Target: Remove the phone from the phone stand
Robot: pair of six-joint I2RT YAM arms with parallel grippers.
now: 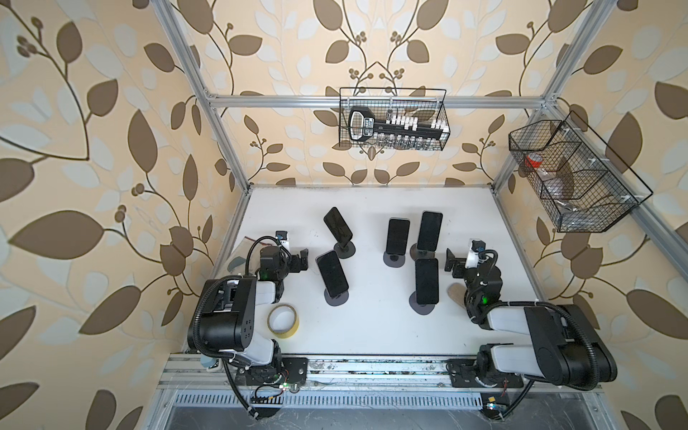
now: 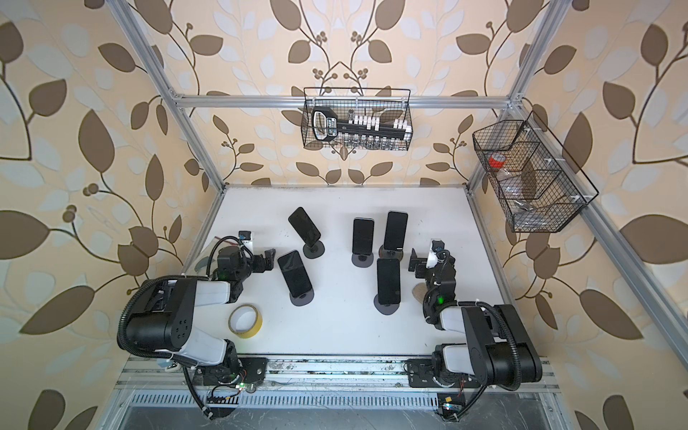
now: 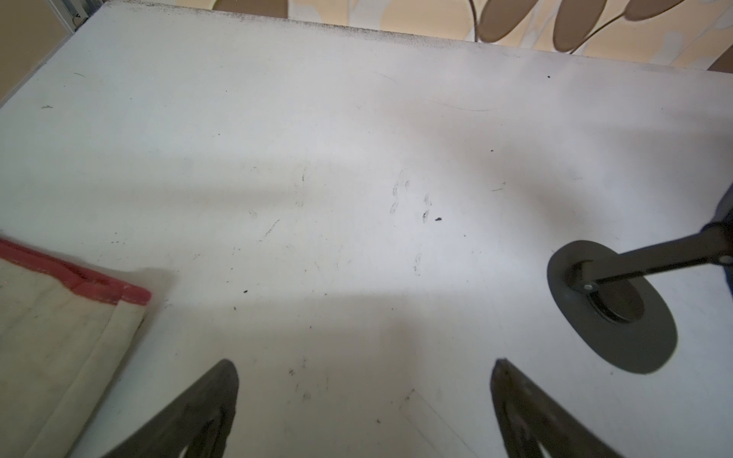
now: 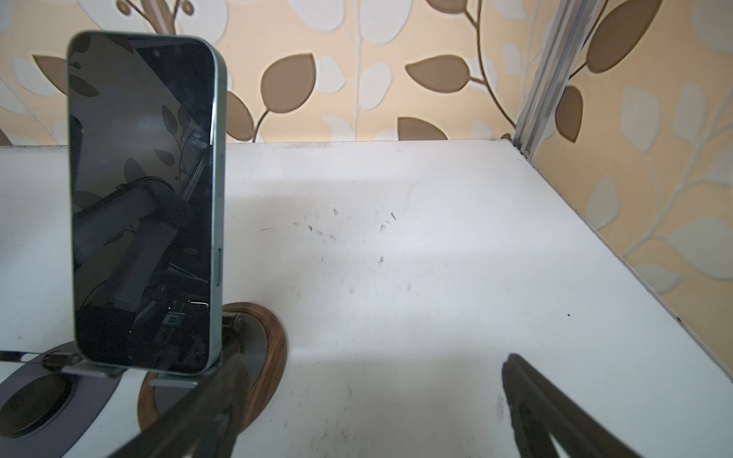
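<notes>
Several dark phones lean on round-based stands on the white table. At the left are a far phone (image 1: 338,227) and a near phone (image 1: 331,272). Toward the right stand a phone (image 1: 397,235), a taller one behind (image 1: 429,230) and one in front (image 1: 426,280). My left gripper is open over bare table, left of the near-left phone, with a stand base (image 3: 612,305) at its right. My right gripper is open and empty, to the right of the phones. A phone (image 4: 145,206) with a pale green edge stands upright on its stand in the right wrist view.
A yellow tape roll (image 1: 283,320) lies near the left arm. A cloth with red trim (image 3: 68,343) lies at the left. Wire baskets (image 1: 394,120) hang on the walls. The table's back strip and front middle are clear.
</notes>
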